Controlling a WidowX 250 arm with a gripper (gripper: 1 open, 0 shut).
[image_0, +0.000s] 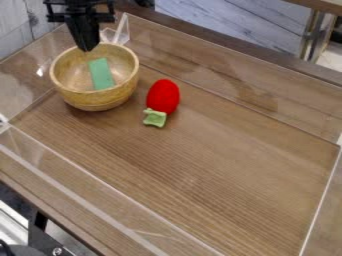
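A yellow-tan bowl (74, 97) sits at the upper left of the camera view, with a green block (100, 75) lying inside it. Above the bowl's back rim hangs my black gripper (83, 40), shut, with nothing visible between its fingers. To the right of the bowl are a red oval object (164, 95) and, just below it, a small light-green piece (155, 118).
The wooden table (214, 180) is clear across its middle, right and front. A wall runs along the left edge, and a shelf edge (291, 8) shows at the top right.
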